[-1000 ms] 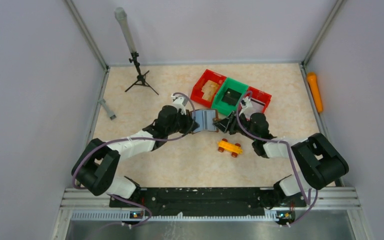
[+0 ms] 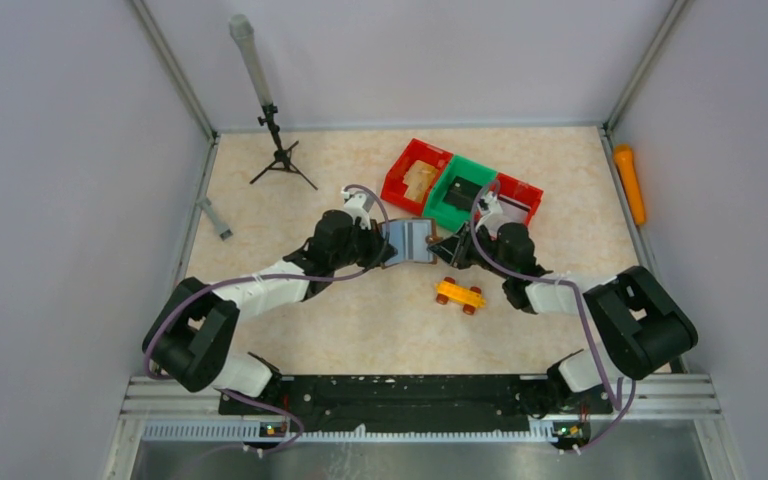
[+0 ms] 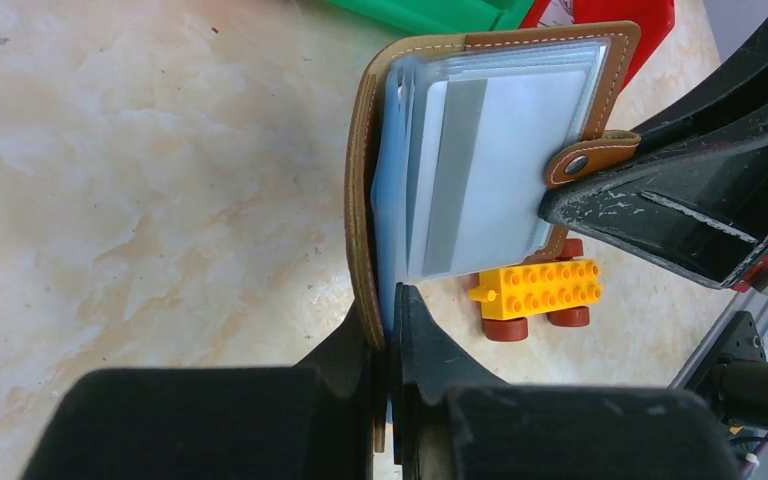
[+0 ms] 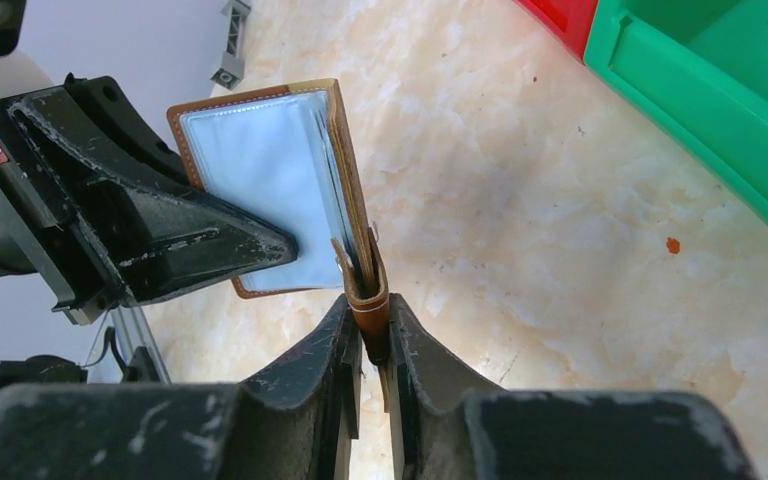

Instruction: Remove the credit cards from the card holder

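Observation:
A brown stitched card holder (image 3: 600, 90) hangs open above the table between my two grippers. Behind its clear sleeves shows a pale card (image 3: 520, 130) with a grey stripe. My left gripper is shut on the holder's folded left edge and blue-tinted sleeves. On the opposite side is the holder's snap strap (image 3: 592, 158), which my right gripper straddles, one finger on each side; whether it presses on the strap is unclear. The right wrist view shows the facing blue-white sleeve (image 4: 260, 170), partly covered by the left fingers (image 4: 210, 245).
A yellow toy car (image 2: 458, 296) sits on the table just below the holder. Behind are red bins (image 2: 396, 188) and a green bin (image 2: 448, 216) with things inside. A tripod (image 2: 282, 160) stands at the back left. The front left table is clear.
The card holder and left arm have shifted only very slightly. The right gripper's fingers look closer together at the holder's right edge than before.

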